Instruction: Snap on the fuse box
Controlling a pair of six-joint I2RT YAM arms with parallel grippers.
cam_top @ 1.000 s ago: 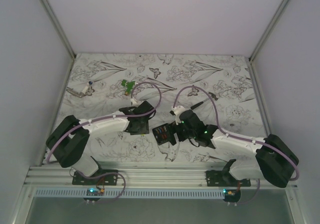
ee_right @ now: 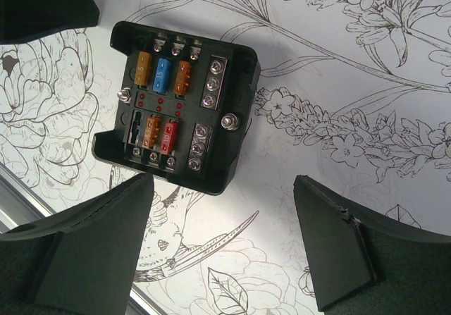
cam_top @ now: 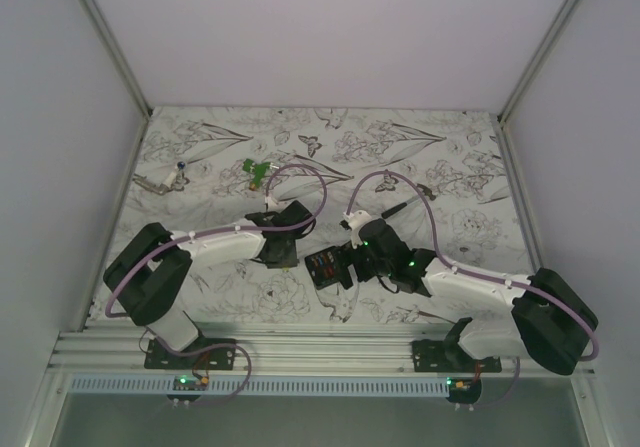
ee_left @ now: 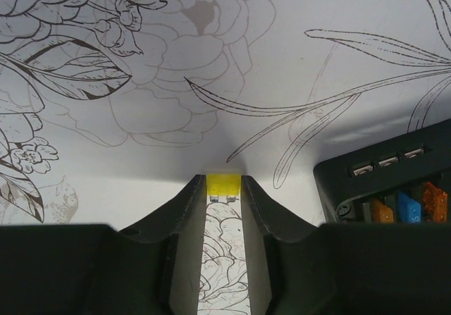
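Observation:
A small yellow fuse (ee_left: 223,184) lies between the fingertips of my left gripper in the left wrist view; whether they press on it I cannot tell. To its right is the black fuse box (ee_left: 377,160), holding coloured fuses. In the right wrist view the fuse box (ee_right: 176,153) shows orange, blue and red fuses, with an empty-looking black slot at lower left. My right gripper stands open above the table near the box, nothing between its fingers. In the top view both grippers hover at the front middle, either side of the box (cam_top: 325,269).
Loose tools (cam_top: 165,182) lie at the back left, a green object (cam_top: 260,170) at the back middle, and a dark long tool (cam_top: 395,209) behind the right arm. The rest of the patterned table (cam_top: 390,137) is mostly clear.
The left arm and its gripper have shifted slightly to the right since one second ago. The right arm and the fuse box look unchanged.

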